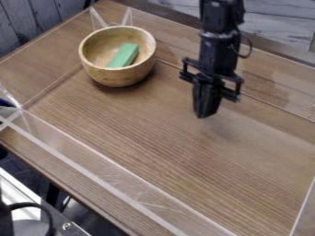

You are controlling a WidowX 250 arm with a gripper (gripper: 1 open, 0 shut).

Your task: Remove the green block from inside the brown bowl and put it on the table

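The green block [123, 56] lies inside the brown bowl [113, 76], tilted along the bowl's inner floor. The bowl stands at the upper left of the table. To the right of the bowl, and clear of it, my black gripper [205, 111] hangs pointing down above the bare table. Its dark fingertips are together. I see no object below or beside the fingers.
The wooden table [160, 171] is bare across the middle, front and right. A transparent strip [87, 171] runs along its left edge. Black cables [25, 212] lie at the lower left corner. A grey plank wall stands behind.
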